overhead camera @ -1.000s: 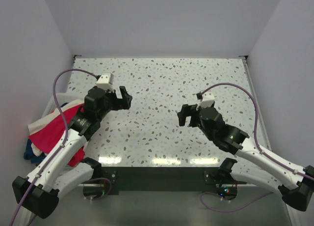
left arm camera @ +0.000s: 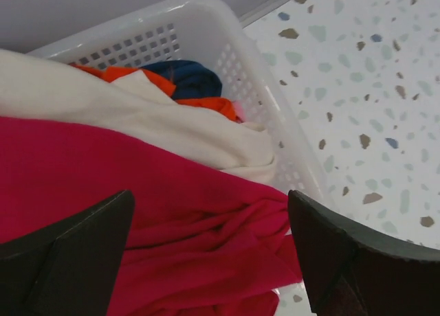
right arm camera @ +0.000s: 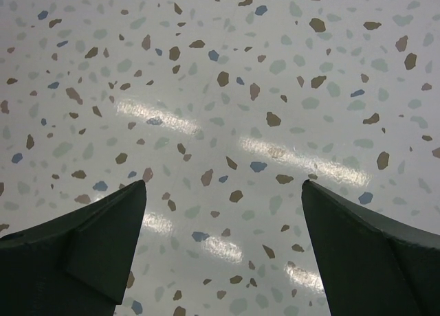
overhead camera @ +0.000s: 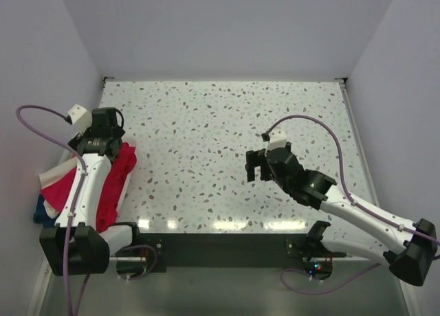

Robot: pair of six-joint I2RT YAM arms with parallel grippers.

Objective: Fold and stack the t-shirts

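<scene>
A heap of t shirts lies in a white basket [left arm camera: 275, 96] at the table's left edge. On top is a red shirt [left arm camera: 158, 185], with a cream shirt [left arm camera: 185, 127] beside it; orange cloth [left arm camera: 218, 104] and a dark blue garment [left arm camera: 192, 79] show lower down. Over the basket hangs my left gripper [overhead camera: 93, 134], its fingers [left arm camera: 89, 254] wide apart above the red cloth and nothing held. My right gripper [overhead camera: 254, 166] is open over the bare table right of centre, with only speckled surface between its fingers.
The speckled table [overhead camera: 199, 137] is empty across its middle and right side. Walls stand close on the left, back and right. Some dark blue cloth [overhead camera: 42, 211] hangs out at the basket's outer side.
My left arm has swung left from over the table to above the basket, covering part of it. The right arm has shifted only slightly. The shirts look unmoved.
</scene>
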